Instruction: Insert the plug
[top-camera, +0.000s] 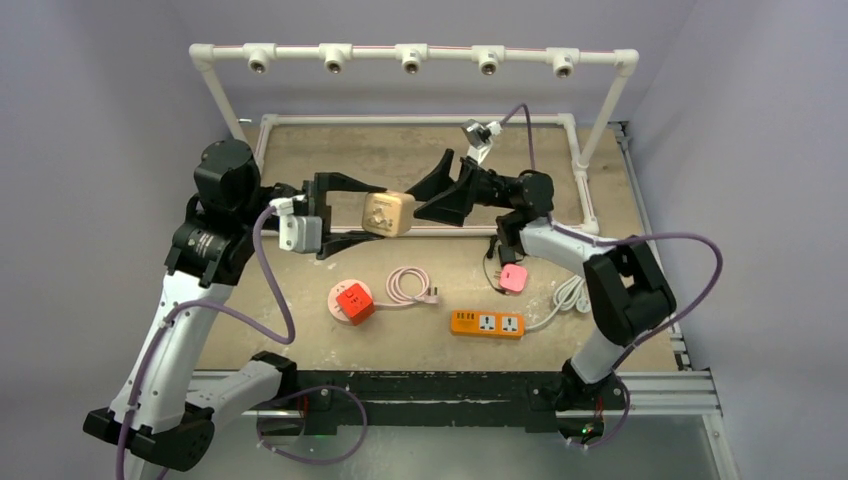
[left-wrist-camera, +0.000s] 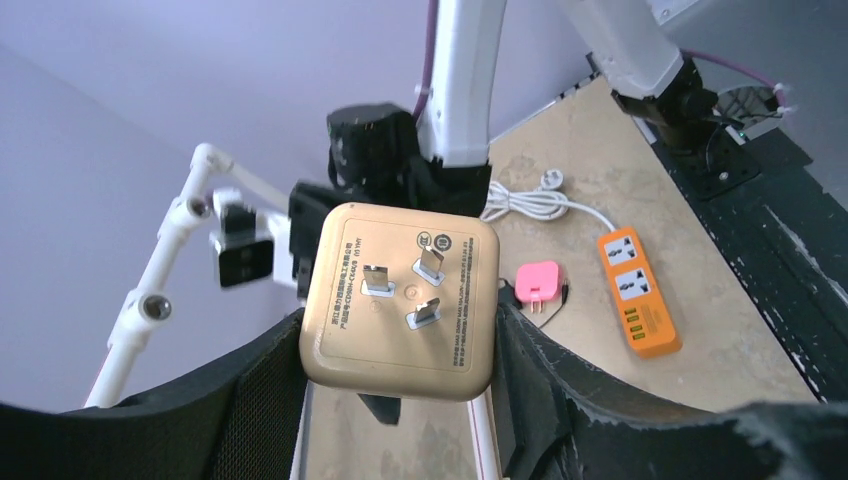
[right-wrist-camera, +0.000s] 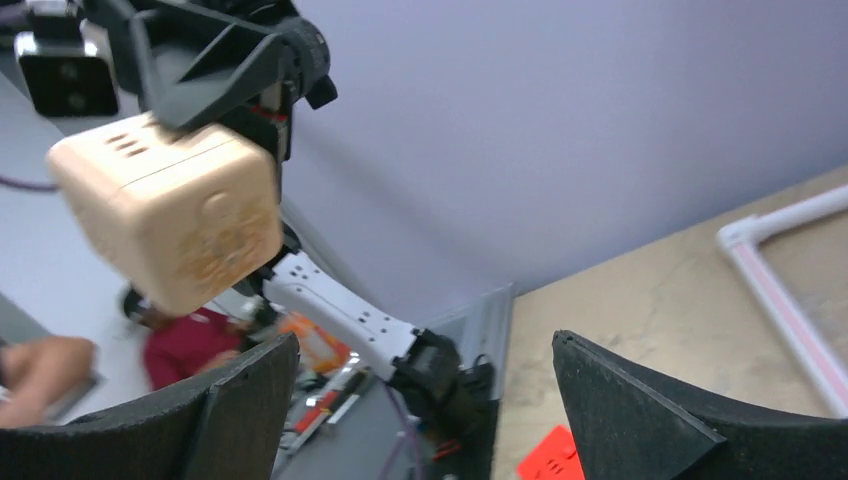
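A cream cube plug adapter (top-camera: 388, 213) is held up in my left gripper (top-camera: 368, 212), three prongs showing on one face in the left wrist view (left-wrist-camera: 398, 300), where the fingers press on its sides. My right gripper (top-camera: 432, 189) is open just right of the cube, empty; in the right wrist view its fingers frame empty space, with the cube (right-wrist-camera: 170, 210) beyond at upper left. On the board lie an orange power strip (top-camera: 470, 322), a red cube socket (top-camera: 355, 305) on a pink round base and a pink charger (top-camera: 512, 279).
Coiled pink (top-camera: 408, 282) and white cables lie on the board (top-camera: 420, 160). A white pipe frame (top-camera: 450, 53) with several fittings stands over the back. The board's rear part is clear.
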